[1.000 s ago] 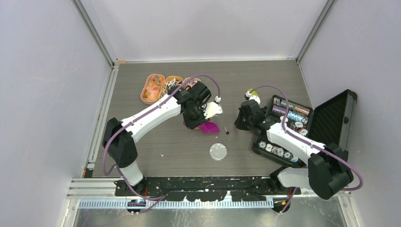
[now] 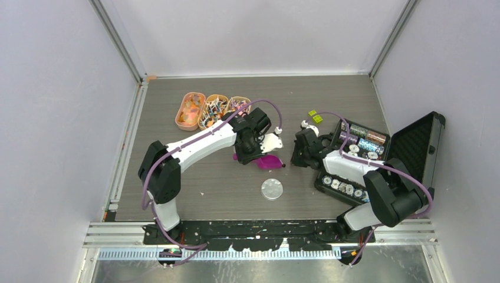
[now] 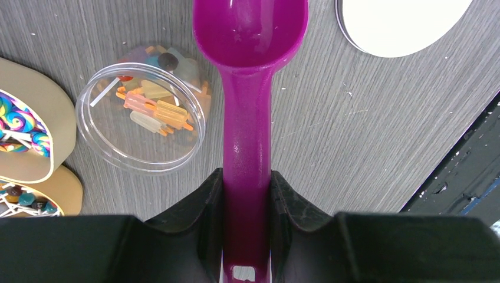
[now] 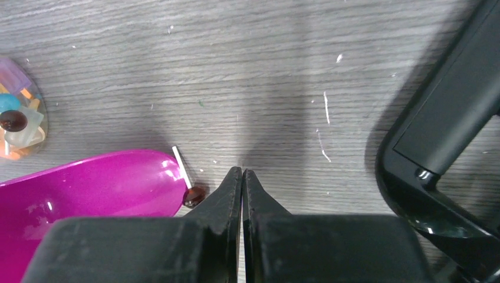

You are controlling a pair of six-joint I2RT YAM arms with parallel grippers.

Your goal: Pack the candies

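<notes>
My left gripper is shut on the handle of a magenta scoop (image 3: 247, 118), with the bowl pointing away. In the right wrist view the scoop's lip (image 4: 168, 168) is low, close to the table. A lone lollipop, with white stick (image 4: 181, 165) and dark brown head (image 4: 193, 196), lies against that lip. Just right of it, my right gripper is shut; nothing shows between its fingertips. A clear round jar (image 3: 144, 118) holding mixed candies stands beside the scoop. The inside of the scoop bowl looks empty from the left wrist.
Bins of gummies (image 2: 190, 111) and lollipops (image 2: 213, 111) stand at the back left. A round clear lid (image 2: 272, 188) lies in front of the scoop. The open black case (image 2: 321, 184) takes up the right side; yellow-green blocks (image 2: 315, 116) sit just left of its back edge.
The scoop has moved right, up to the lollipop, which lay apart from it. My right gripper has come left and slightly forward toward it.
</notes>
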